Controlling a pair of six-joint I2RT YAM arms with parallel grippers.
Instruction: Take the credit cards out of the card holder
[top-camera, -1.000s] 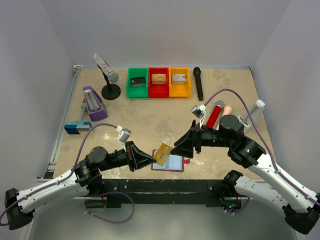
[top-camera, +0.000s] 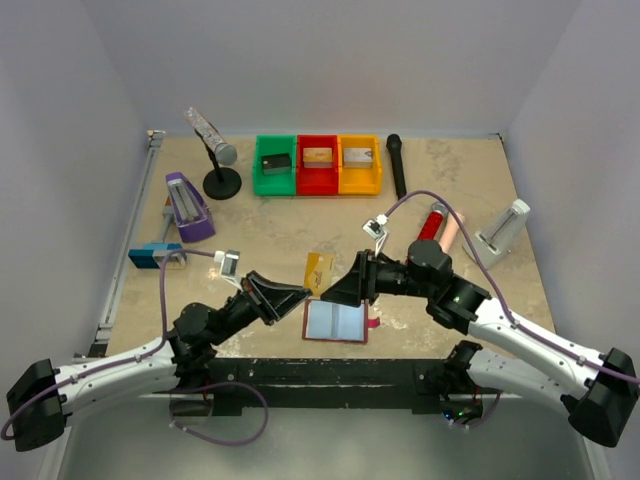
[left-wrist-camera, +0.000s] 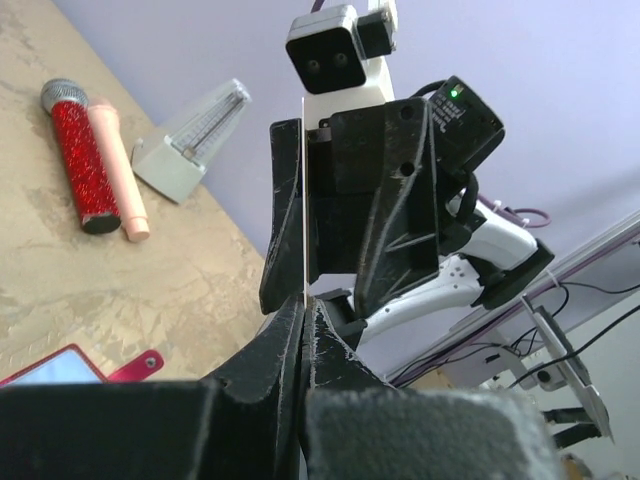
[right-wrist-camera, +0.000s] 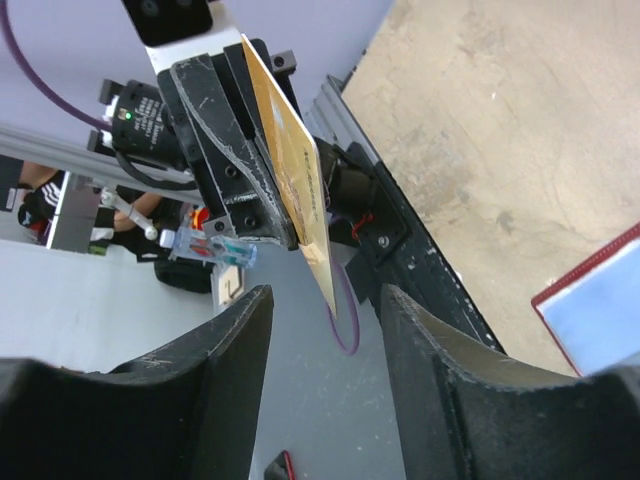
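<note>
A gold card (top-camera: 319, 271) is held upright by my left gripper (top-camera: 308, 292), shut on its lower edge. In the left wrist view the card (left-wrist-camera: 304, 200) appears edge-on as a thin line. My right gripper (top-camera: 326, 297) is open and faces the left one. Its fingers (left-wrist-camera: 287, 215) stand on either side of the card, with a clear gap on one side. The right wrist view shows the card's (right-wrist-camera: 300, 170) near corner between those fingertips. Below, the card holder (top-camera: 336, 321) lies spread open on the table, red-edged with pale blue inside, its snap strap (left-wrist-camera: 137, 366) out.
Green (top-camera: 258, 168), red (top-camera: 317, 190) and yellow (top-camera: 377, 165) bins at the back each contain something flat. Microphones (top-camera: 432, 222) and a white metronome (top-camera: 500, 230) stand right, a purple object (top-camera: 190, 208) left. The table's middle is clear.
My right gripper has moved left, up to the card. The card in my left gripper has swung from slanting to nearly upright, while the left gripper has shifted slightly.
</note>
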